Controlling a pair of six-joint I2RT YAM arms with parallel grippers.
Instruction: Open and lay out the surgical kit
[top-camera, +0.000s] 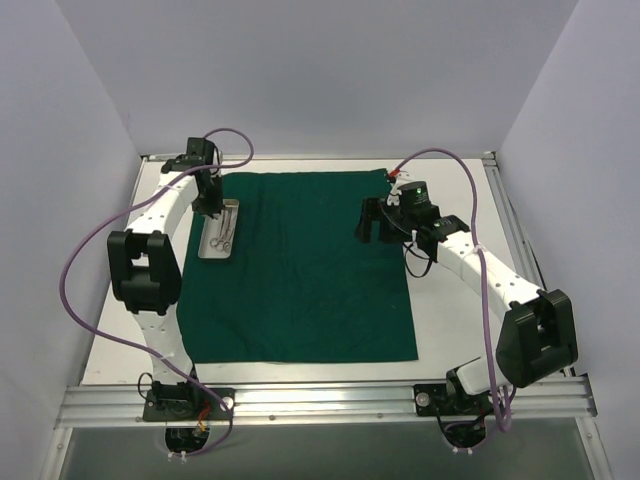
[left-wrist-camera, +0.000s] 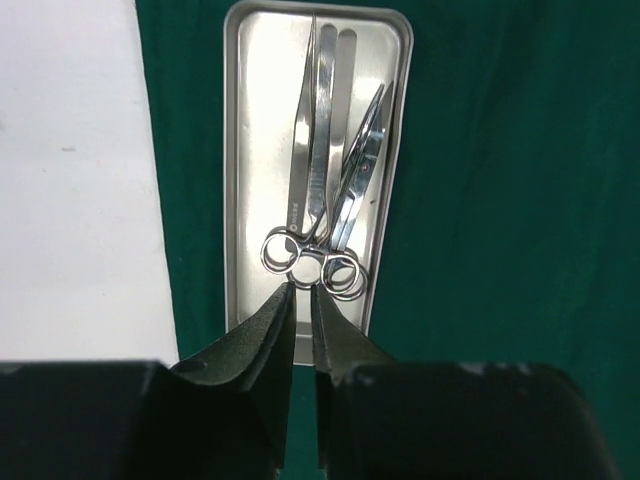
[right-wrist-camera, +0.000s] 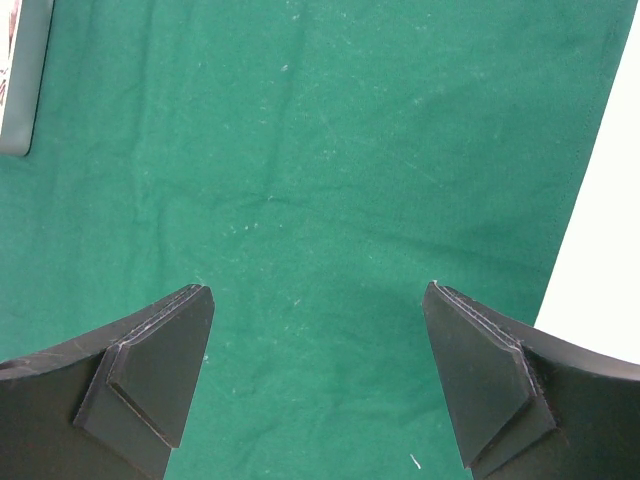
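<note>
A steel tray (top-camera: 215, 250) (left-wrist-camera: 255, 140) lies on the green cloth at the left, holding tweezer-like instruments and ring-handled scissors (left-wrist-camera: 355, 180). My left gripper (top-camera: 208, 210) is above the tray, fingertips close together with a narrow gap and nothing visible between them; in the left wrist view they point at the scissors' ring handles. My right gripper (top-camera: 377, 215) hangs open over the cloth's right part, nothing between its fingers.
The green cloth (top-camera: 300, 300) (right-wrist-camera: 320, 150) is bare across its middle and front. White table (top-camera: 450, 330) shows around it. Walls stand at left, back and right.
</note>
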